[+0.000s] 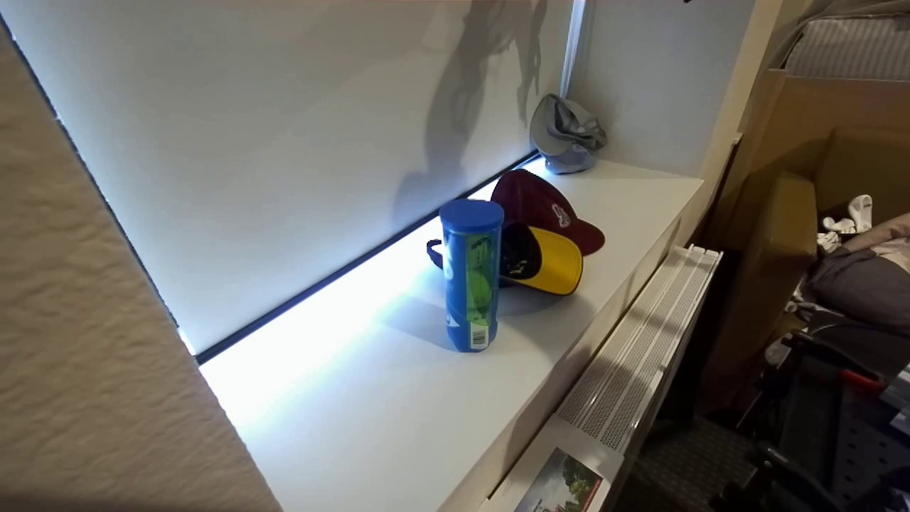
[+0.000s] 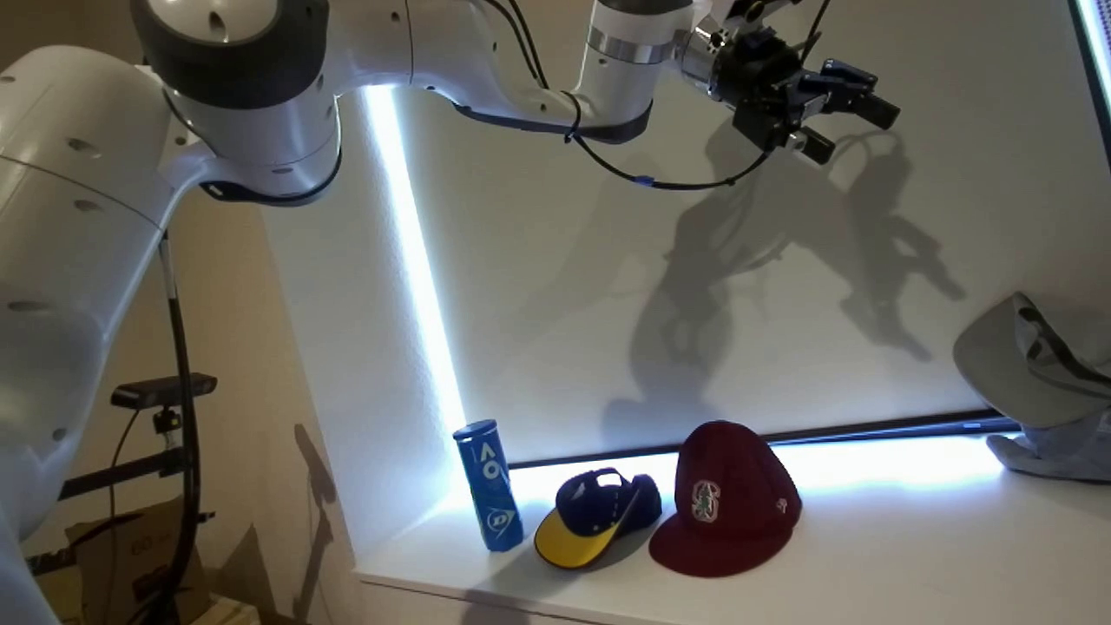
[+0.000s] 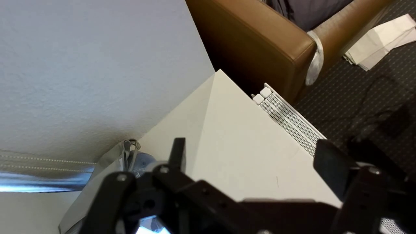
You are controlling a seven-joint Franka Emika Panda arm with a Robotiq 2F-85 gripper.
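Observation:
High above the sill, in exterior view 2, my gripper point(image 2: 856, 132) stands open with nothing between its fingers. Its two dark fingers are spread wide in the wrist view, with bare white sill point(image 3: 249, 156) far below. A blue tennis ball can point(image 2: 489, 486) stands upright on the sill. Beside it lies a navy cap with a yellow brim point(image 2: 570, 540), and then a maroon cap point(image 2: 729, 510) with an emblem. Grey caps point(image 2: 1026, 375) rest at the far end, against the blind. In exterior view 1 the can point(image 1: 471, 277) partly hides the navy cap.
A white radiator point(image 1: 635, 350) runs along the sill's front edge. Past the sill's end stands a brown leather sofa point(image 3: 269, 43). Bare sill shows between the maroon cap and the grey caps. The blind point(image 2: 562, 271) rises behind everything.

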